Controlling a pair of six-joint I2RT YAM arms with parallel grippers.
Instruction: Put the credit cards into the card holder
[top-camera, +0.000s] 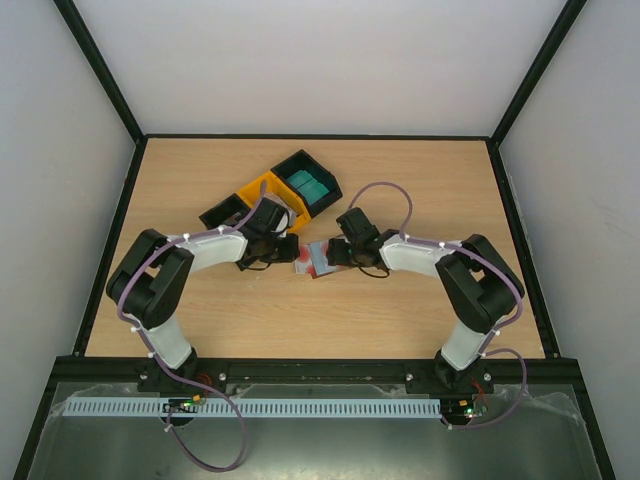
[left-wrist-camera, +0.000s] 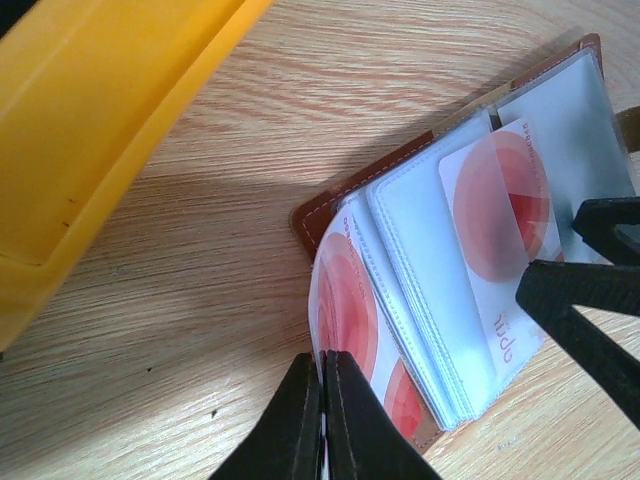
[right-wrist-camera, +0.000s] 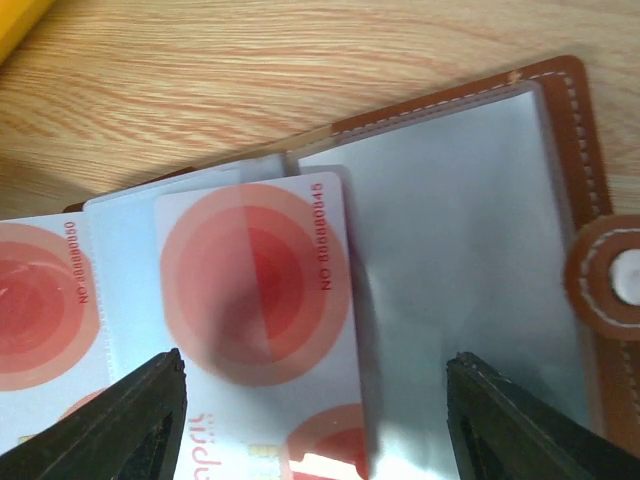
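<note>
An open brown card holder (right-wrist-camera: 586, 140) with clear sleeves lies between the arms. A pink-printed white card (right-wrist-camera: 250, 300) rests over its middle sleeves; another card (left-wrist-camera: 355, 310) is at its left side. My left gripper is shut at that side, at the edge of the left card, which seems to run into its fingertips. My right gripper (top-camera: 333, 252) is open over the holder, its fingertips either side of the middle card's right edge in the right wrist view.
A yellow tray (left-wrist-camera: 90, 100) sits just behind the holder to the left, beside a black box (top-camera: 333, 195) with teal contents. The front of the table (top-camera: 300, 320) is clear.
</note>
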